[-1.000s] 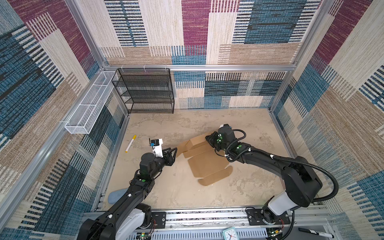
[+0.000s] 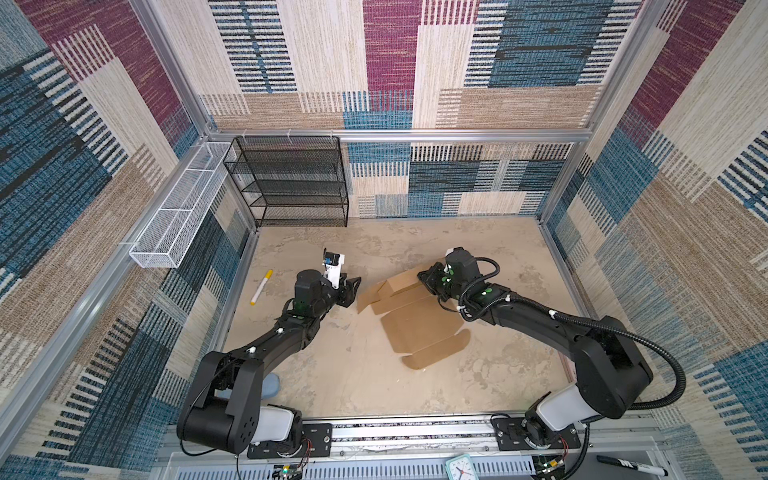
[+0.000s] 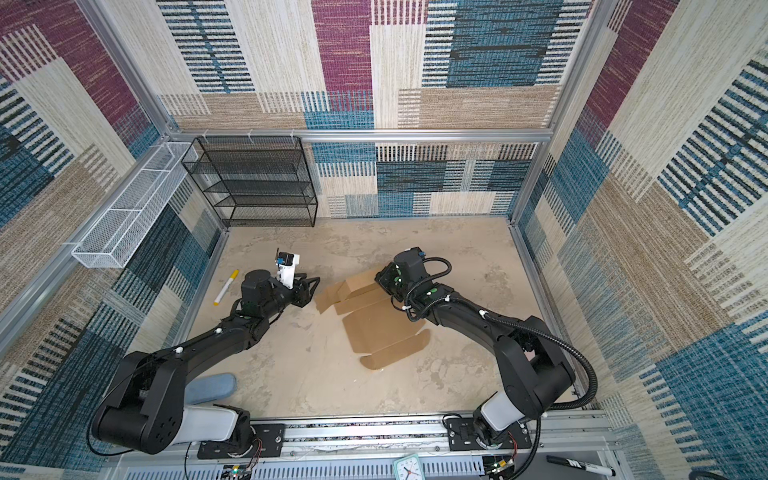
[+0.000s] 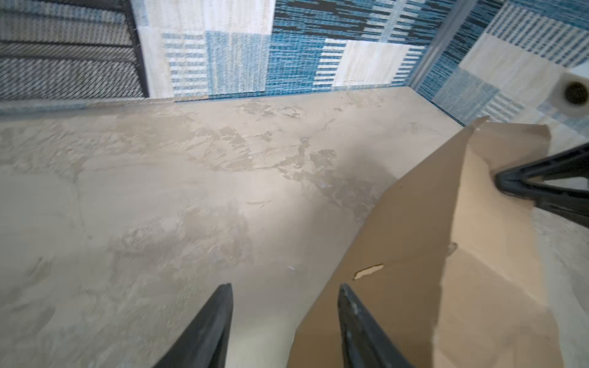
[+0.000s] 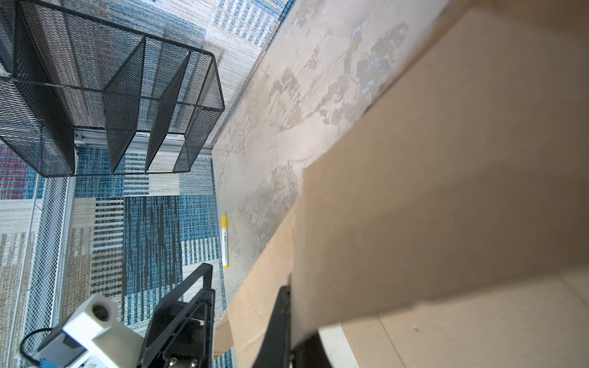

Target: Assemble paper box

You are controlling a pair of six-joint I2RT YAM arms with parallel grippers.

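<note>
A brown cardboard box (image 2: 424, 320), partly folded, lies slanted on the table with its base flat. Along its far side a wall (image 3: 364, 281) stands raised, and the front flap (image 3: 396, 349) lies spread out. At the far right end of that wall, my right gripper is shut on the cardboard, one finger on each side of the sheet. My left gripper is part open, left of the box's left corner. Beyond its right finger (image 4: 359, 331) rises the cardboard side; the cardboard's edge shows between the fingers.
A yellow-capped marker (image 2: 261, 287) lies at the table's left. Black mesh shelves (image 2: 292, 182) stand at the back left, and a blue item (image 3: 209, 388) sits by the left arm's base. The table's back is clear, and a pink item lies at the right edge, mostly hidden by the right arm.
My left gripper has moved away from the robot base and slightly right, sinking a little. The right gripper and the box have shifted slightly to the right together.
</note>
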